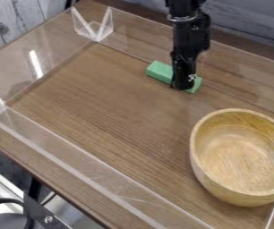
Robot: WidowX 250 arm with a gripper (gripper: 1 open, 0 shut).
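Observation:
My black gripper (185, 72) reaches down from the top of the view onto a green block (161, 71), which lies on the wooden table (80, 116) in the upper middle. The gripper's tips are at the right part of the block and hide some of it. The gripper looks shut; whether anything is between its fingers cannot be seen.
A large tan bowl (241, 152) stands at the lower right. A clear plastic object (91, 25) sits at the upper left. Black hardware is at the bottom left corner. The middle and left of the table are clear.

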